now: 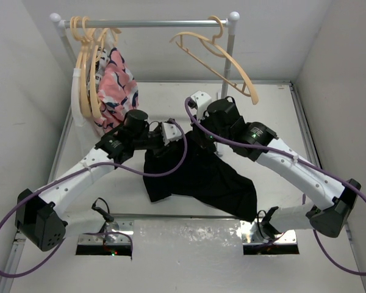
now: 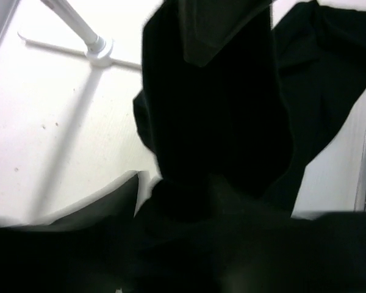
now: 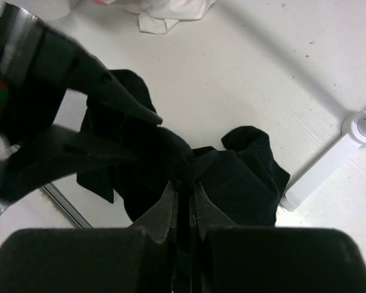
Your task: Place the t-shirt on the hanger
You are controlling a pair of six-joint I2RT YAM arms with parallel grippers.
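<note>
A black t-shirt [image 1: 198,177] lies spread over the floor panel, its upper part lifted into a fold between the two arms. My right gripper is shut on that fold, and the cloth gathers at its fingertips. Close beside it, my left gripper stands part open and blurred, with dark cloth in front of and between its fingers; contact cannot be made out. An empty peach-coloured plastic hanger [image 1: 235,60] hangs from the right end of the rail, above the right arm.
Several hangers [image 1: 84,79] and a pink patterned garment [image 1: 118,88] crowd the left end of the rail [image 1: 152,24]. A rack post and its foot [image 3: 329,165] stand near the shirt. Purple cables drape along both arms. White floor [image 1: 274,134] lies bare at the right.
</note>
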